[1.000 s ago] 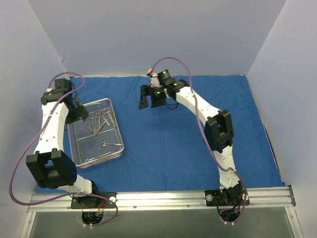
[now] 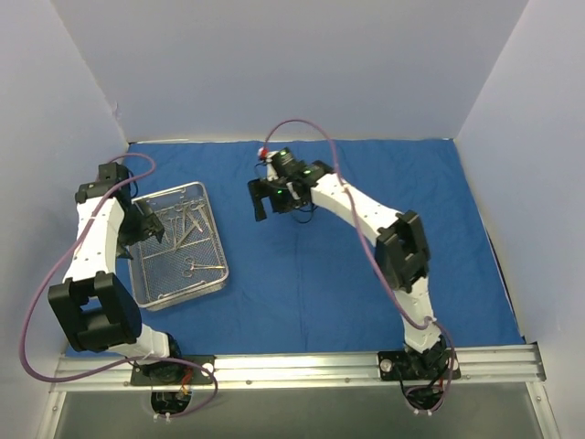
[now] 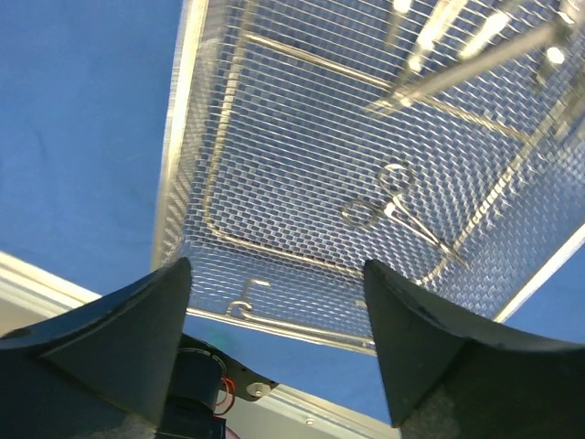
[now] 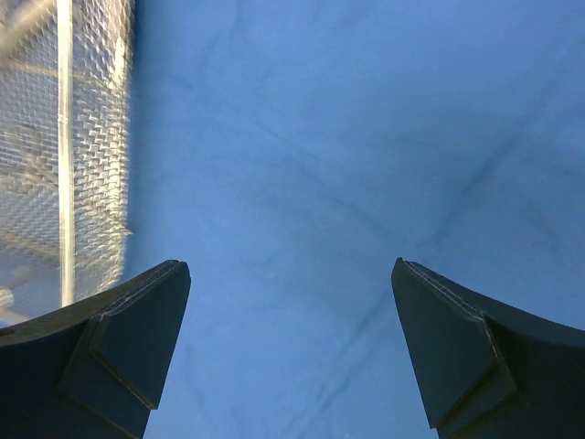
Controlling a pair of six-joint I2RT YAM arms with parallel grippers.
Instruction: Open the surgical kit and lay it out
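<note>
A wire mesh tray point(image 2: 183, 279) sits at the left of the blue cloth, holding several long metal instruments in its back part and ring-handled scissors point(image 3: 393, 208) toward the front. My left gripper point(image 2: 146, 236) hangs over the tray's left side; in the left wrist view its fingers stand apart with nothing between them. My right gripper point(image 2: 270, 199) is open over bare cloth right of the tray, blurred in the top view; the right wrist view shows only the tray's edge point(image 4: 66, 183) and cloth between and beyond its fingers.
The middle and right of the blue cloth point(image 2: 384, 274) are clear. Grey walls point(image 2: 302, 73) enclose the back and sides, and a metal rail point(image 2: 292, 359) runs along the front.
My left gripper has shifted down and forward over the tray. The right gripper has moved forward, down and slightly left, toward the tray.
</note>
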